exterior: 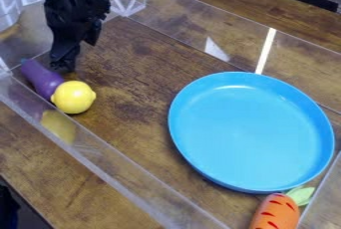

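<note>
The black gripper (67, 42) hangs at the upper left, just above and behind a purple eggplant (42, 77); whether its fingers are open or shut is unclear. A yellow lemon (74, 97) lies touching or very near the eggplant's lower end. A large blue plate (250, 130) fills the right middle. An orange carrot (274, 212) with green leaves lies at the bottom right, partly cut off by the frame edge.
Clear plastic walls (120, 178) border the wooden work surface on several sides. The wood between the gripper and the plate is bare.
</note>
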